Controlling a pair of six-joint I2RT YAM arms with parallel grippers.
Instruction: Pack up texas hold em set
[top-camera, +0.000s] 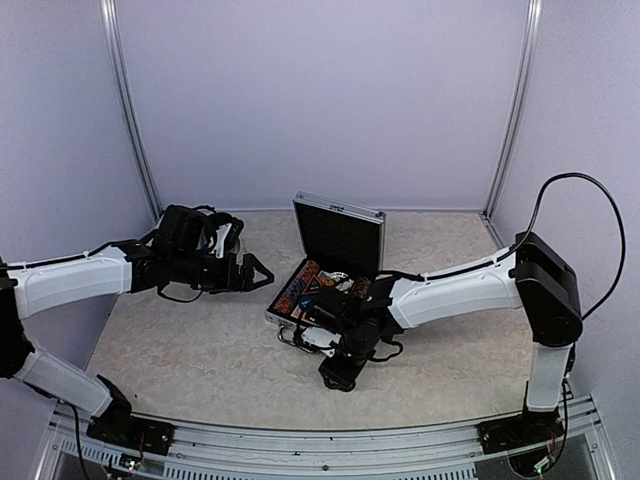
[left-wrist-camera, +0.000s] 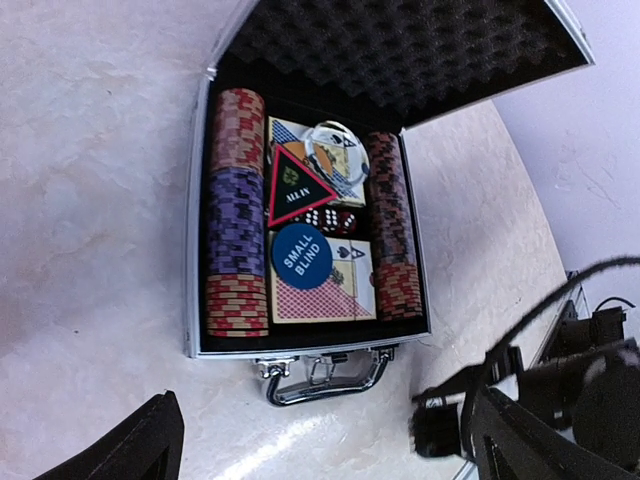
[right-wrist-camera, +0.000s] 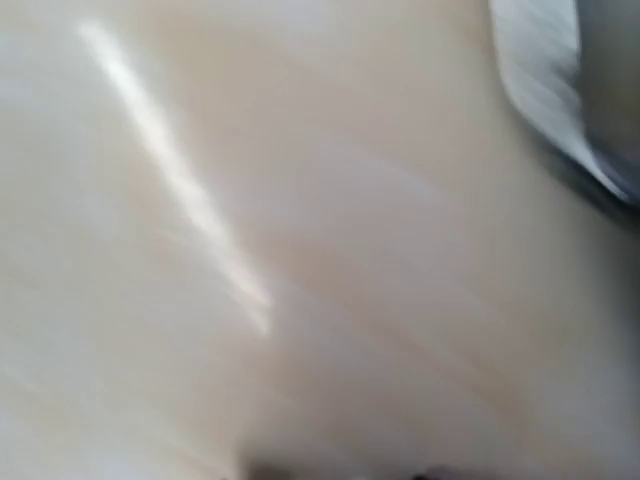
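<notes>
The silver case (left-wrist-camera: 193, 250) stands with its lid (top-camera: 341, 237) raised. Inside, chips (left-wrist-camera: 393, 225) line both sides. Between them are two card decks (left-wrist-camera: 318, 305), dice (left-wrist-camera: 328, 220), a black triangular ALL IN marker (left-wrist-camera: 298, 187), a blue SMALL BLIND disc (left-wrist-camera: 302, 254) and a clear ring-like disc (left-wrist-camera: 337, 152). My left gripper (top-camera: 258, 273) is open and empty, left of the case. In front of the case, near its handle (left-wrist-camera: 328, 388), is my right gripper (top-camera: 342, 374); its fingers are too dark and blurred to read.
The right arm (top-camera: 460, 300) crosses over the case's front right part in the top view. Table space (top-camera: 200, 370) at front left is bare. A blurred curved metal piece (right-wrist-camera: 545, 80), perhaps the handle, shows in the right wrist view.
</notes>
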